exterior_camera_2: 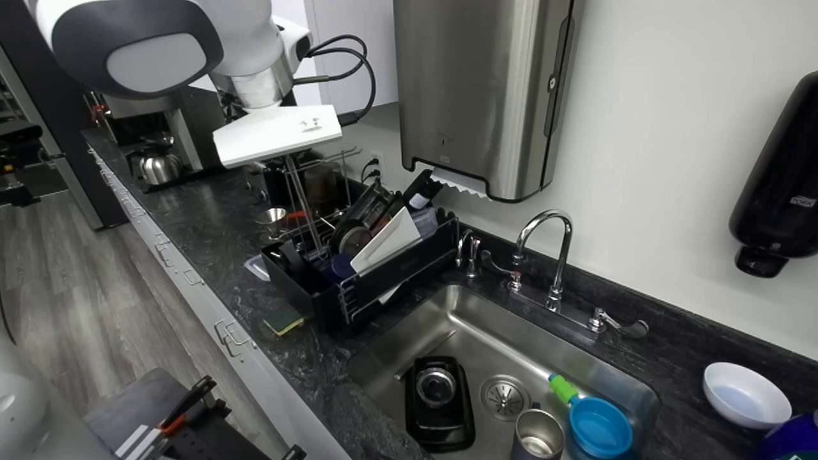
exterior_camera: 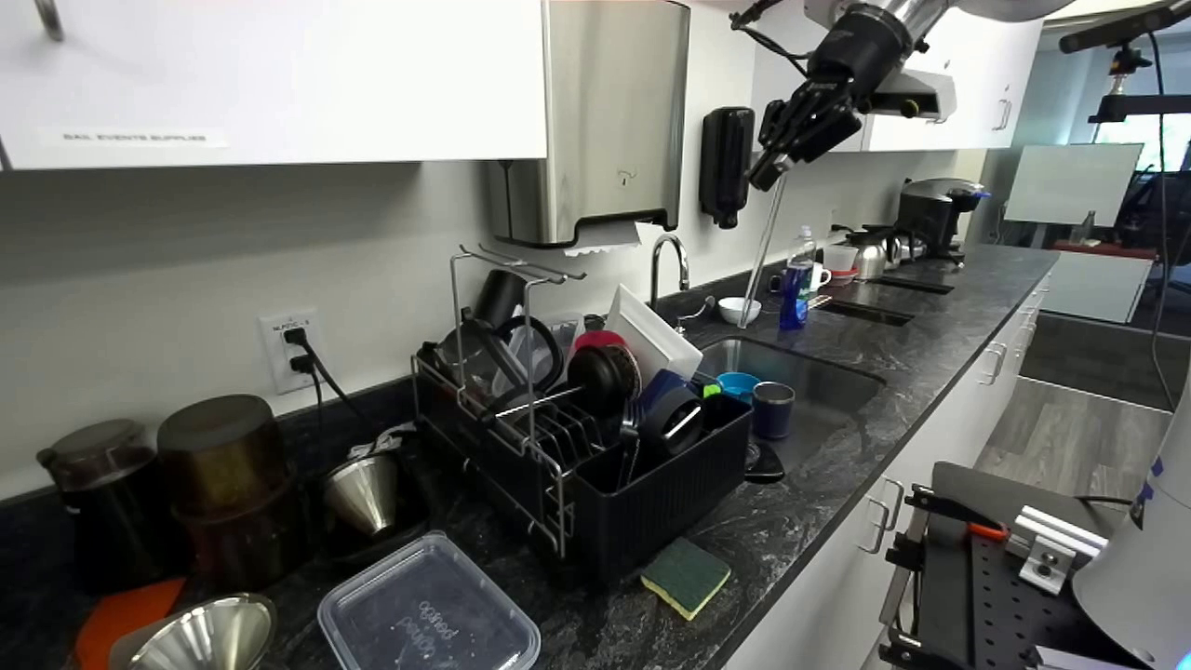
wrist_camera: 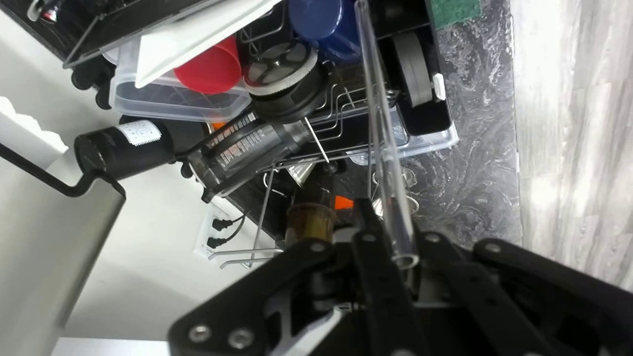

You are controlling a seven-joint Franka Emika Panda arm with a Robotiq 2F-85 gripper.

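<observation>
A long clear tube (wrist_camera: 383,130) is held between the fingers of my gripper, its near end showing just past the fingertips. In exterior view 1 the gripper (exterior_camera: 768,169) is high above the sink, in front of the black soap dispenser, with the tube (exterior_camera: 765,251) slanting down from it. Exterior view 2 shows the tube (exterior_camera_2: 303,203) below the white camera mount, which hides the fingers. From the wrist, the tube crosses in front of the dish rack; contact with anything below cannot be judged.
The crowded black dish rack (exterior_camera: 659,502) stands left of the steel sink (exterior_camera_2: 479,314), which holds a black tray, a grey cup and a blue scoop (exterior_camera_2: 600,426). Near the tap are a white bowl (exterior_camera: 739,311) and a blue soap bottle (exterior_camera: 796,285). A sponge (exterior_camera: 686,576) lies before the rack.
</observation>
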